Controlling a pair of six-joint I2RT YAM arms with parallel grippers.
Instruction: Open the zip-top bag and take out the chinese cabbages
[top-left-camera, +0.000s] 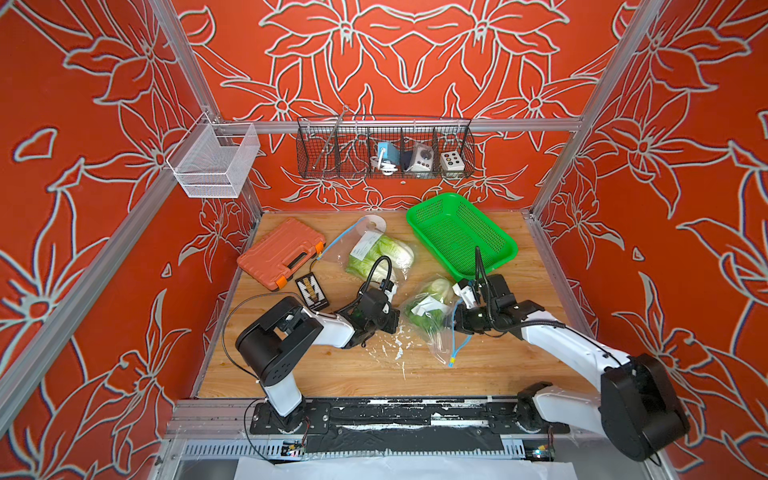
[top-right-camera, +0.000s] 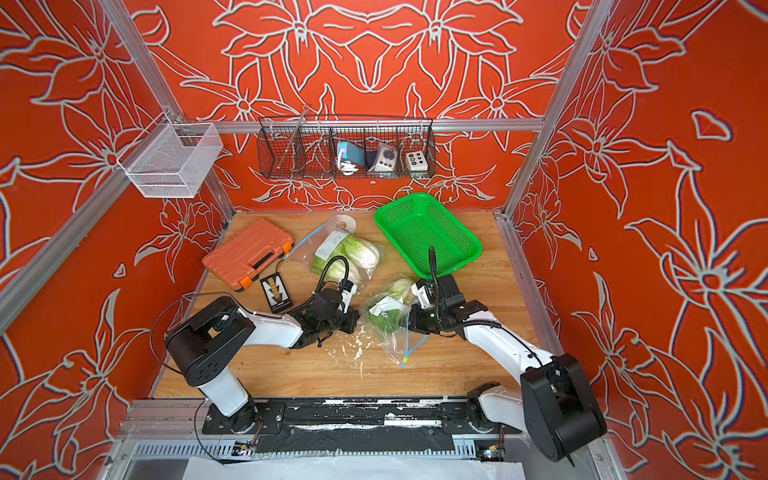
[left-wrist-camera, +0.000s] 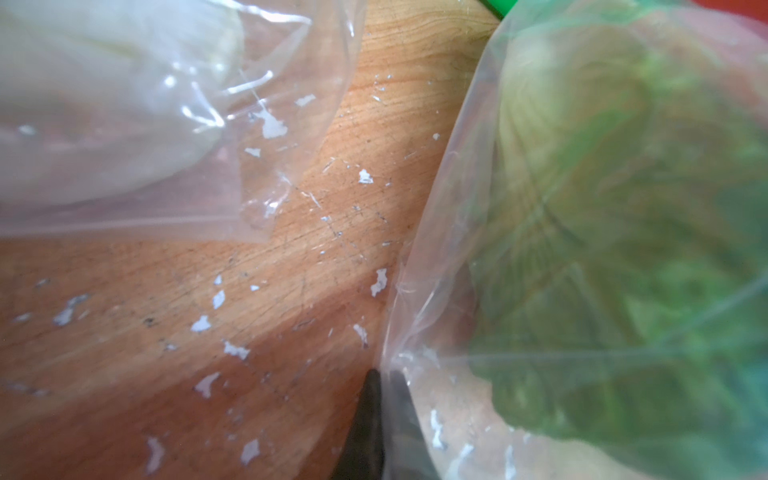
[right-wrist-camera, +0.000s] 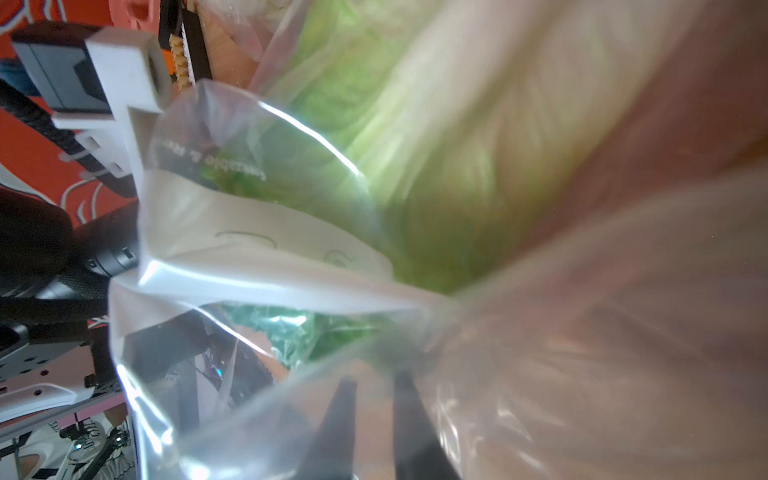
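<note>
A zip bag (top-left-camera: 426, 312) of leafy cabbage lies between my grippers, its blue zip strip at the right. My left gripper is shut at the bag's left edge; whether film is between its tips is unclear. My right gripper shows through plastic film at the zip end, fingers part open with a gap; whether film is pinched cannot be seen. A second bag (top-left-camera: 380, 254) of pale cabbage lies behind.
A green basket (top-left-camera: 497, 250) stands at the back right. An orange case (top-left-camera: 276, 248) and a small black tool box (top-left-camera: 312, 292) lie at the left. The front middle holds scattered white flecks.
</note>
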